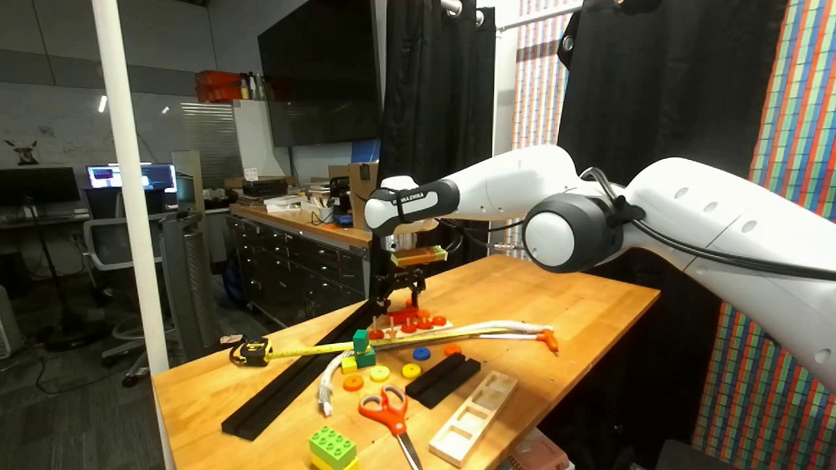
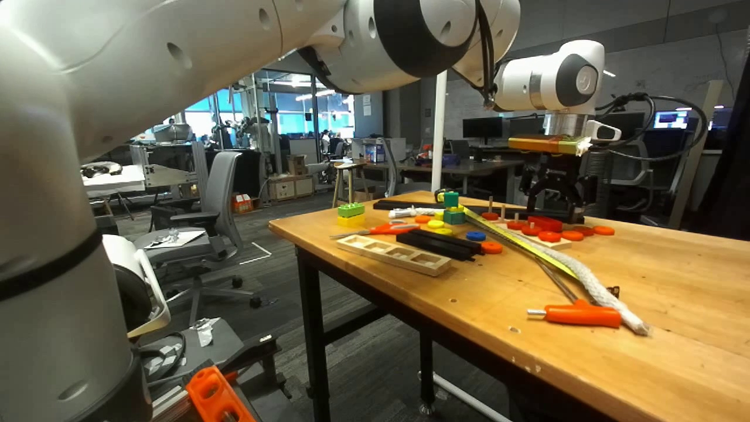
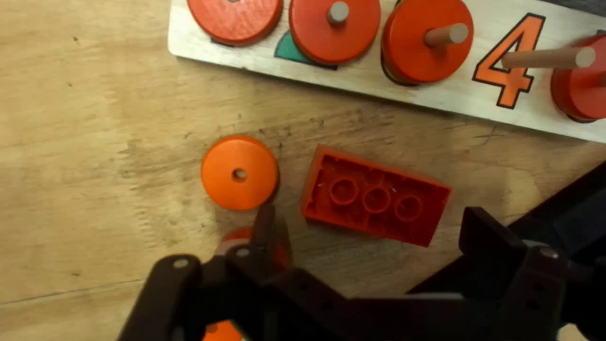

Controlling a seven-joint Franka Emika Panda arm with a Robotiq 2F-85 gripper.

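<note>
In the wrist view, a red toy brick lies hollow side up on the wooden table, in the space ahead of my gripper. The fingers are wide apart, with one on each side of the brick and nothing held. An orange disc rests just left of the brick, close to the left finger. Another red-orange piece is partly covered by that finger. In exterior view 1, the gripper hangs low over the table's far side, above the red pieces.
A peg board carrying red discs on upright pegs lies beyond the brick. A black rail runs on the right. Nearer in exterior view 1 are a tape measure, stacked green blocks, scissors and a wooden tray.
</note>
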